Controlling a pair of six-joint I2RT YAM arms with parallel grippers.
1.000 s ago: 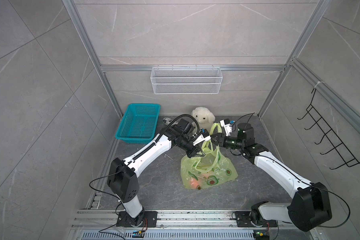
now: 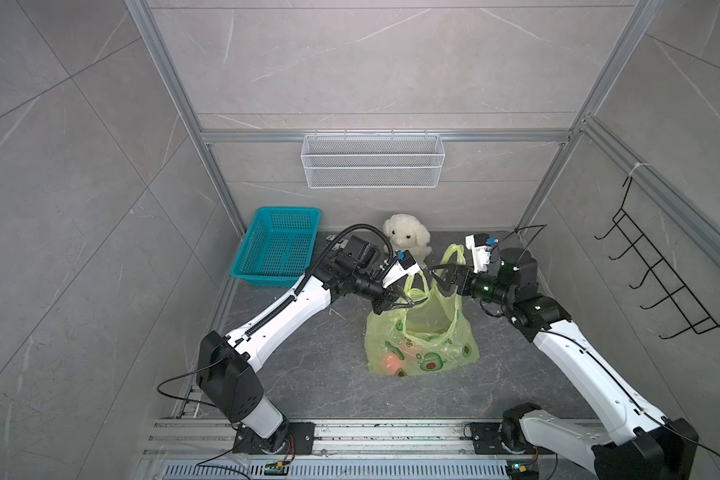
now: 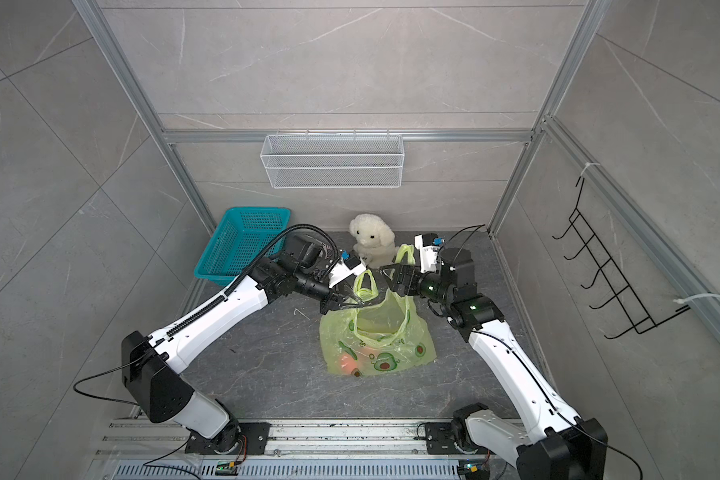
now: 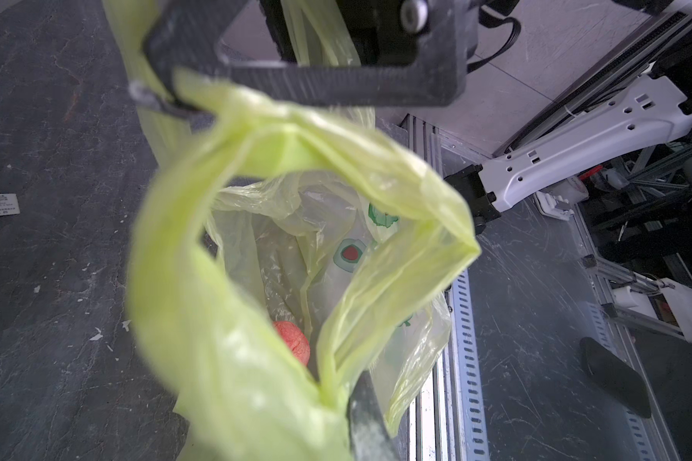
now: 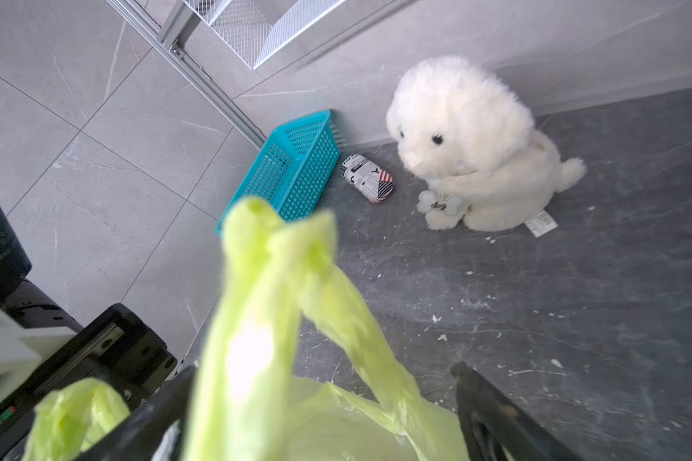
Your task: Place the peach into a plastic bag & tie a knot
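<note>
A translucent yellow-green plastic bag (image 2: 424, 352) with avocado prints stands on the grey floor, its mouth loosely open. Inside lies the pinkish peach (image 4: 290, 342), showing faintly through the film in the top views. My left gripper (image 2: 416, 304) is shut at the left handle (image 2: 412, 285); in the left wrist view film meets its fingers (image 4: 369, 422), but whether it is pinched cannot be told. To the right, my right gripper is open. The right handle (image 5: 257, 307) rises loosely between its fingers, standing above them.
Behind the grippers sits a white plush dog (image 2: 406, 233). A teal basket (image 2: 276, 278) stands at the back left, with a patterned can-like object (image 5: 367, 178) beside it. A black hook rack (image 2: 656, 264) hangs on the right wall. Floor around the bag is clear.
My right gripper has moved to the right, and the right handle has shifted right with it. The left arm has drawn back slightly to the left. The bag has shifted slightly right.
</note>
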